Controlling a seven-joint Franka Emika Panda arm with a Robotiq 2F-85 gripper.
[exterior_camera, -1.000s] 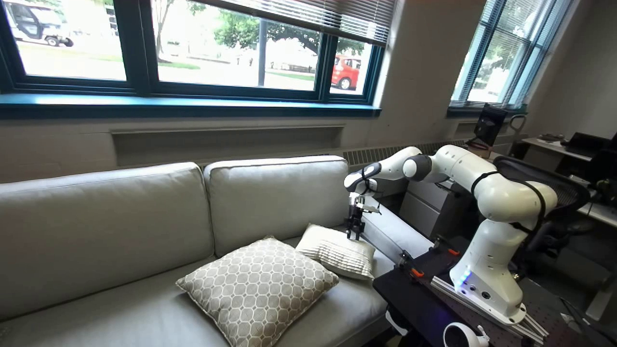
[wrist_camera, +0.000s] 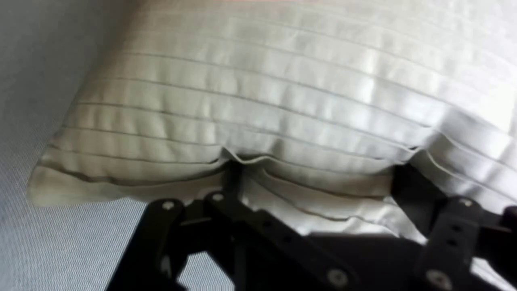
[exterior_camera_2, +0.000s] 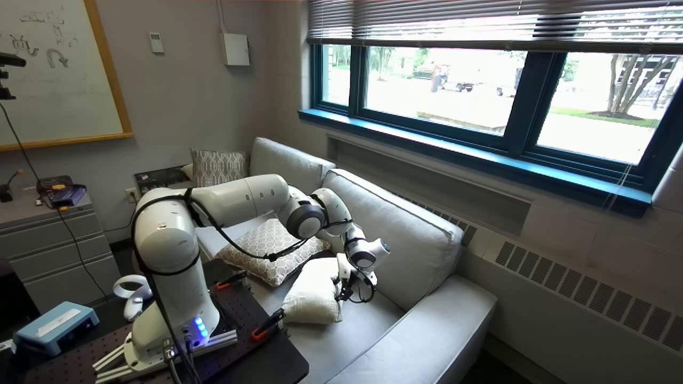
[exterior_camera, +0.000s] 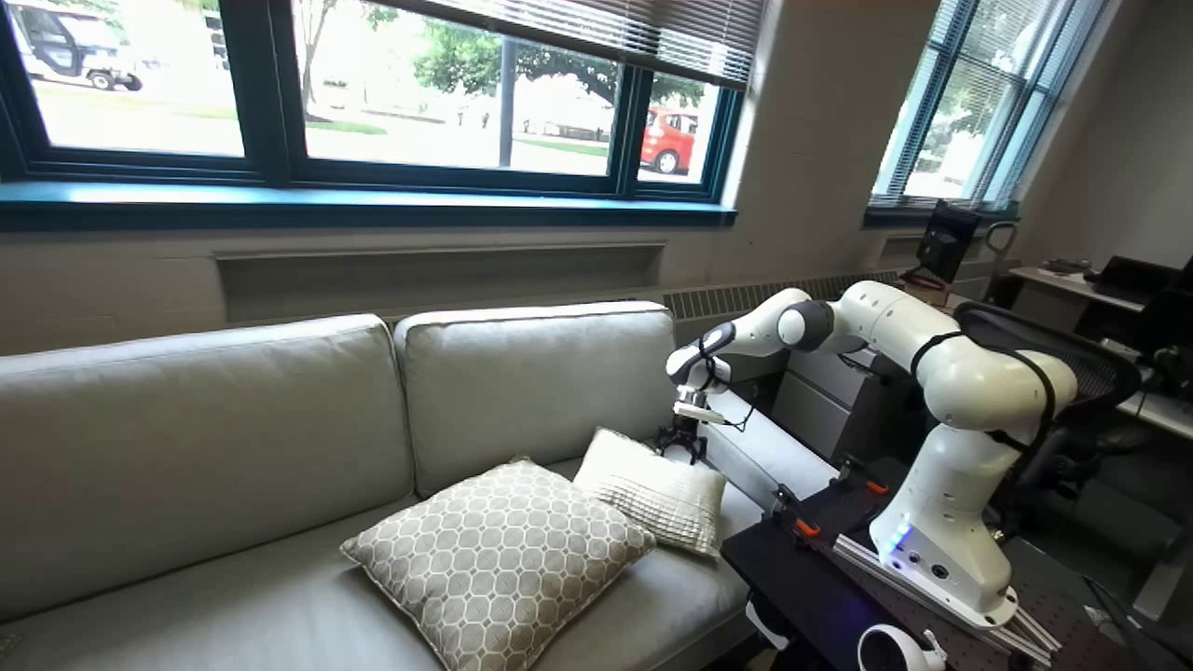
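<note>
A small cream pillow with ribbed rows [exterior_camera: 654, 488] lies tilted on the sofa seat by the right armrest. In the wrist view the pillow [wrist_camera: 271, 97] fills most of the picture, its edge creased where both dark fingers press into it. My gripper stands open at that edge, its fingers wide apart with loose folds of the cover in the gap. From the other side, the gripper [exterior_camera_2: 346, 293] touches the pillow [exterior_camera_2: 314, 291] on the armrest side. The fingertips are partly hidden in the cloth.
A larger patterned pillow [exterior_camera: 503, 559] lies beside the cream one. The sofa backrest [exterior_camera: 548, 380] rises behind, and the armrest [exterior_camera_2: 422, 333] closes off one side. The arm's dark table [exterior_camera: 783, 570] stands in front. The left part of the seat is clear.
The gripper has tilted and its fingers have spread apart. The cream pillow's upper edge has risen slightly and its lower right corner has shifted down. The patterned pillow is unmoved.
</note>
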